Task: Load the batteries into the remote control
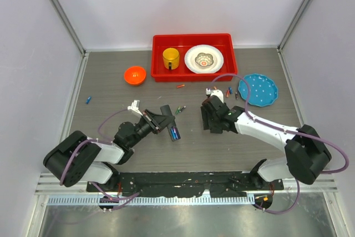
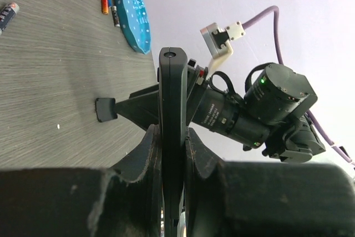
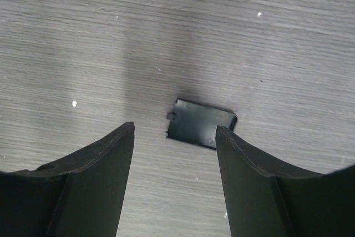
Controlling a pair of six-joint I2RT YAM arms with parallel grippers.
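My left gripper (image 1: pixel 165 121) is shut on the black remote control (image 1: pixel 167 110), which is held tilted, its battery compartment (image 1: pixel 175 134) uncovered at the near end. Blue shows inside the compartment; how the batteries sit is too small to tell. In the left wrist view the remote (image 2: pixel 173 76) stands narrow side on between the fingers. A small black battery cover (image 3: pixel 201 124) lies flat on the table. Over it my right gripper is open, its right fingertip close to the cover's near edge, nothing gripped.
Loose batteries (image 1: pixel 181 110) lie right of the remote, an orange one (image 1: pixel 181 86) farther back, several beside the blue plate (image 1: pixel 258 89). A red tray (image 1: pixel 161 59) with mug and plate fills the back. An orange bowl (image 1: pixel 135 75) stands left. The front table is clear.
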